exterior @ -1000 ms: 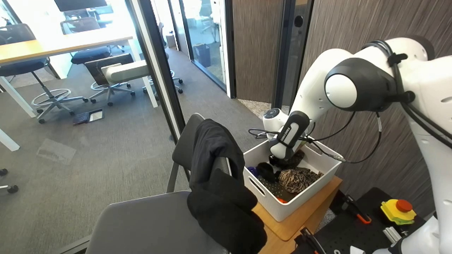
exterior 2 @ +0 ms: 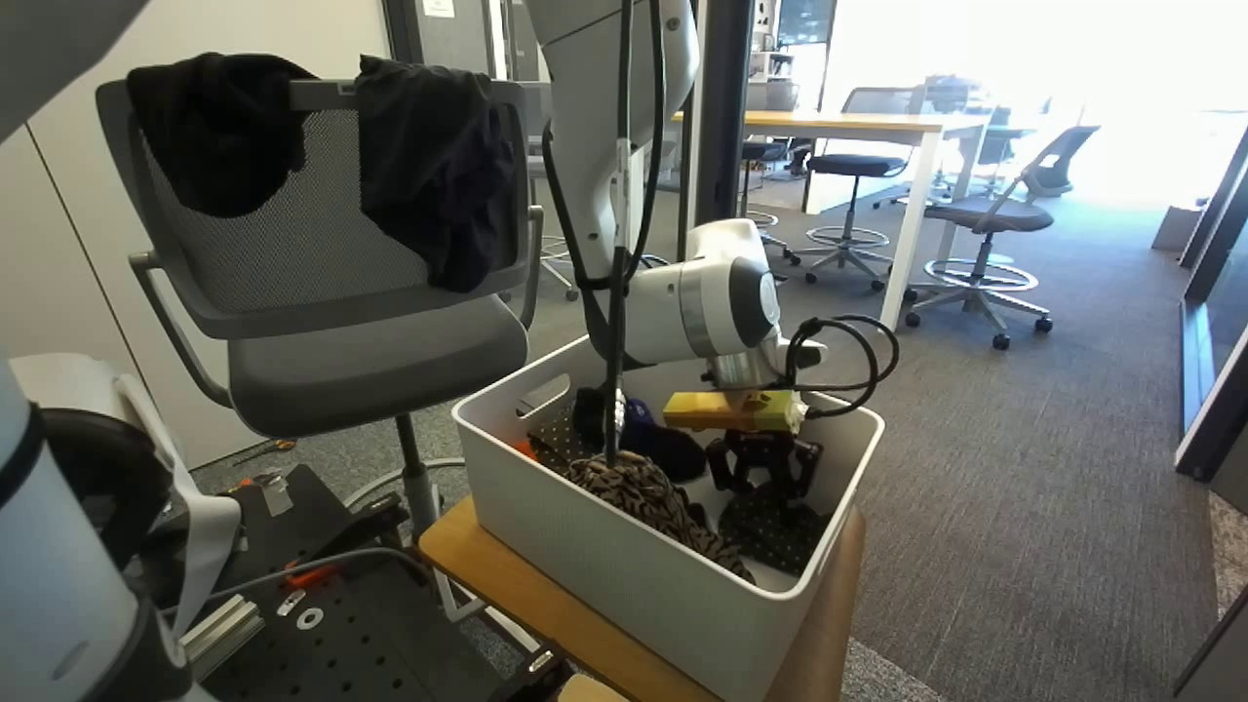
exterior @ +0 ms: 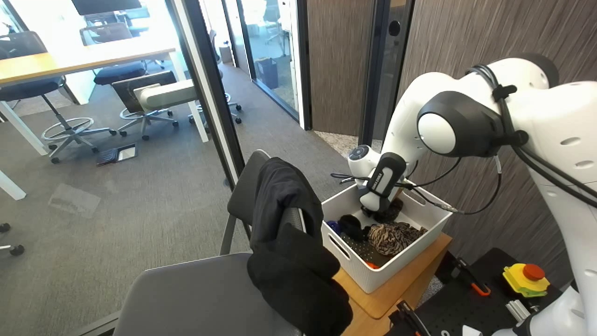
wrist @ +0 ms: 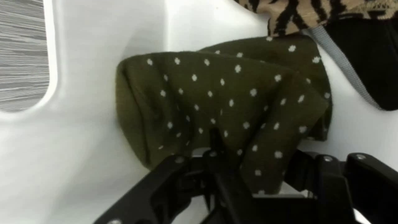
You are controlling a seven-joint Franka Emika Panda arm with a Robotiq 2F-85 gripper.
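A dark polka-dot cloth (exterior 2: 772, 532) lies crumpled on the floor of the white bin (exterior 2: 620, 528). Right over it, inside the bin, my gripper (exterior 2: 762, 487) points down with its fingers apart. In the wrist view the same cloth (wrist: 209, 93) looks olive with white dots, and its near part runs in between the black fingers. Whether the fingertips press on the cloth cannot be told. Exterior view 1 shows only a dark bit of this cloth (exterior: 392, 208) past the wrist, and the fingertips are hidden there.
A tiger-striped cloth (exterior: 392, 238), a black item (exterior: 350, 227) and a blue item (exterior: 334, 226) share the bin. The bin stands on a small wooden table (exterior: 376, 302). Black garments (exterior 2: 427, 164) hang over a grey chair (exterior 2: 374, 345) beside it.
The arm's elbow has shifted left and down a little in exterior view 1. The wrist has sunk slightly deeper into the bin. The other cloths look unmoved.
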